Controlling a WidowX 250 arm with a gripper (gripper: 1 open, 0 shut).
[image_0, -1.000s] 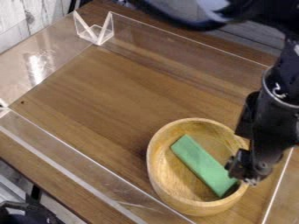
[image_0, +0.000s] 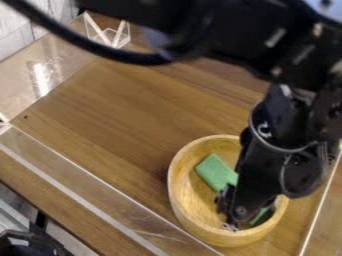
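A round wooden bowl (image_0: 187, 190) sits at the lower right of the wooden surface with a green rectangular block (image_0: 215, 172) lying in it. My black gripper (image_0: 247, 208) is lowered into the right part of the bowl, over the block and hiding much of it. Its fingertips are dark and overlap, so whether they touch the block or how far apart they are is unclear.
The wooden board (image_0: 100, 110) is clear to the left and behind the bowl. Clear plastic edging runs along the left and front. A white wall stands at the upper left. The dark arm covers the upper right.
My arm and gripper have moved left and down over the bowl, now covering the right part of the green block. The bowl looks unmoved.
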